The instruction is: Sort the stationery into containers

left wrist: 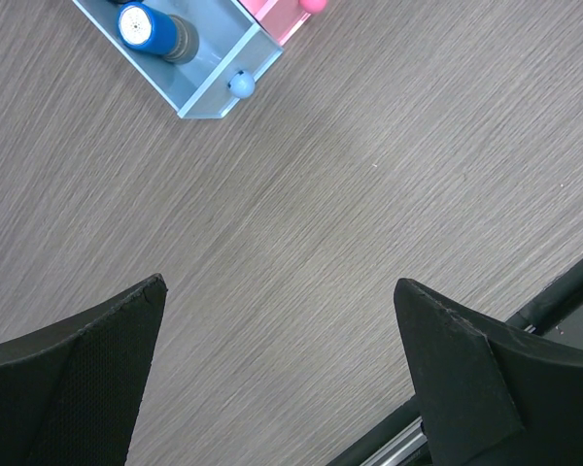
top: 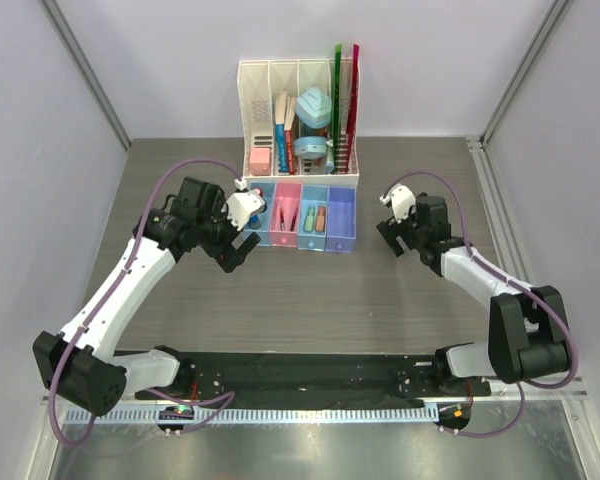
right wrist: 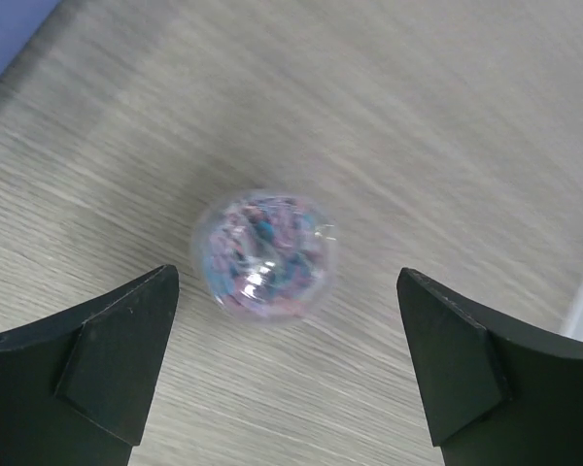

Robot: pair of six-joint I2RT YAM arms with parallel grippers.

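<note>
A clear round object with pink and blue bits inside (right wrist: pixel 264 254) lies on the table in the right wrist view, slightly blurred. My right gripper is open above it, with space on either side between object and fingers. In the top view this gripper (top: pixel 394 240) hangs to the right of the row of small bins and hides the object. My left gripper is open over bare table, in front of the leftmost light blue bin (left wrist: pixel 235 83). That bin holds a blue-and-grey cylinder (left wrist: pixel 157 32).
A pink bin (top: pixel 285 238) holds pink and dark items. Beside it, another light blue bin (top: pixel 312 244) contains green and orange pieces. The blue-purple bin (top: pixel 341 220) looks empty. Behind stands a white rack (top: pixel 255 102) with books and cases. The front of the table is clear.
</note>
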